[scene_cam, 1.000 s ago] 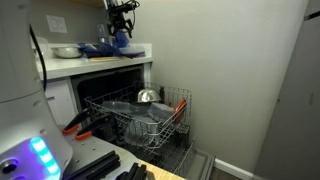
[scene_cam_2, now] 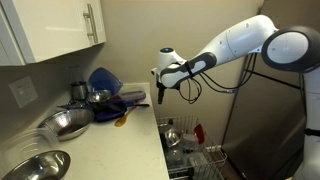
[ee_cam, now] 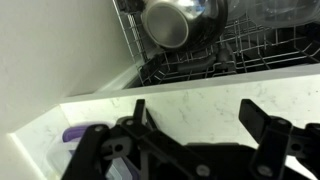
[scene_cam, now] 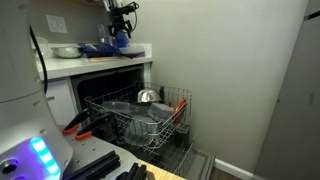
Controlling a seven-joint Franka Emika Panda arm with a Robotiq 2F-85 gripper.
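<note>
My gripper is open, with only pale countertop visible between its fingers in the wrist view. High over the counter's edge beside the dishwasher, the gripper (scene_cam_2: 160, 92) points downward in the second exterior view. In the first exterior view it appears small and dark at the upper left. A shiny metal bowl (ee_cam: 177, 22) lies in the dishwasher rack (ee_cam: 285, 52), apart from the gripper. Clear containers (ee_cam: 275, 10) sit beside the bowl.
The white counter (scene_cam_2: 115, 155) carries metal bowls (scene_cam_2: 68, 122), a blue dish (scene_cam_2: 102, 80) and a wooden spoon (scene_cam_2: 124, 117) near the wall. An orange-red item (scene_cam: 180, 108) stands at the rack's right side. Bare counter stretches along the front.
Over the last second my gripper has shifted slightly, a little rightward in the first exterior view. The dishes and the rack look the same.
</note>
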